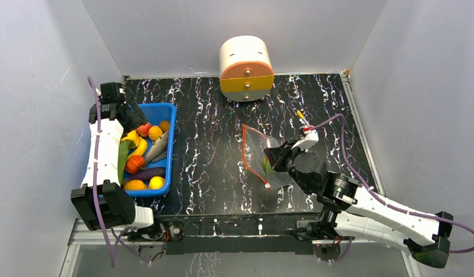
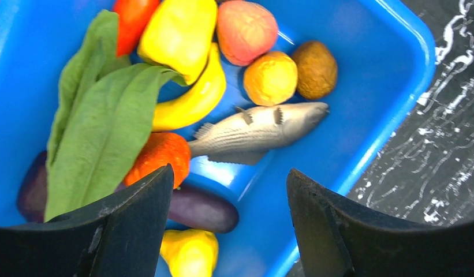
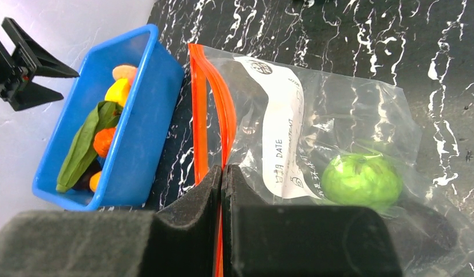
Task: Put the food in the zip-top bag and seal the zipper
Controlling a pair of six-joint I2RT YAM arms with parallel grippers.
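The clear zip top bag (image 3: pixel 350 115), with an orange zipper edge (image 3: pixel 198 115) and a white date label, lies on the table with its mouth partly parted. Inside it is a round green food item (image 3: pixel 361 180), with something dark beside it, hard to make out. My right gripper is shut on the bag's orange rim. Over the blue bin (image 1: pixel 172 130), my left gripper stands open and empty. Below it in the left wrist view are a fish (image 2: pixel 252 133), an eggplant (image 2: pixel 201 209), a banana (image 2: pixel 194 103) and green leaves (image 2: pixel 101 133).
The bin also holds a peach (image 2: pixel 246 32), a yellow pepper (image 2: pixel 179 37) and other produce. A small drawer cabinet (image 1: pixel 246 69) stands at the back. Bare table (image 1: pixel 205 150) separates bin and bag. Behind the right gripper lies a yellow-tipped item (image 1: pixel 300 114).
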